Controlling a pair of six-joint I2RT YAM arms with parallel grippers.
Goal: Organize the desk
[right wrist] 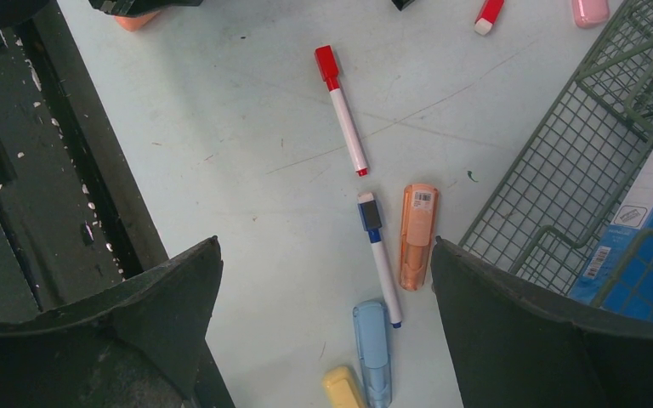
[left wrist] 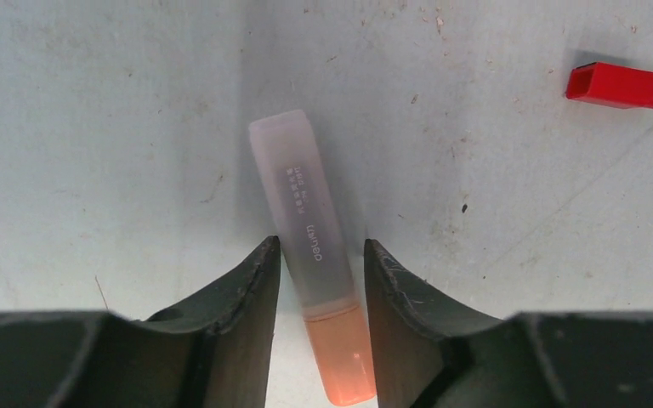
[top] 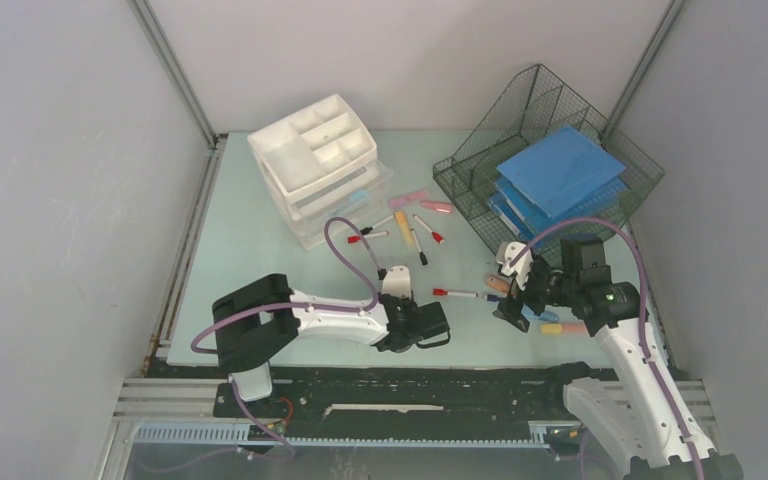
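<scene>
My left gripper is part open, low over a greyish translucent bar with an orange end (left wrist: pixel 315 221), which lies between and beneath its fingertips; whether they touch it I cannot tell. A red-capped marker (left wrist: pixel 612 85) lies to its right. My right gripper is open above a red marker (right wrist: pixel 344 123), a blue marker (right wrist: pixel 383 272), an orange highlighter (right wrist: pixel 417 238) and a blue highlighter (right wrist: pixel 371 348). Several more markers and highlighters (top: pixel 403 228) lie mid-desk in the top view.
A white drawer organizer (top: pixel 300 150) stands back left. A wire basket (top: pixel 480 160) with blue folders (top: pixel 560 170) takes up the back right. The desk (top: pixel 220 240) is clear at the left. A dark rail runs along the front edge.
</scene>
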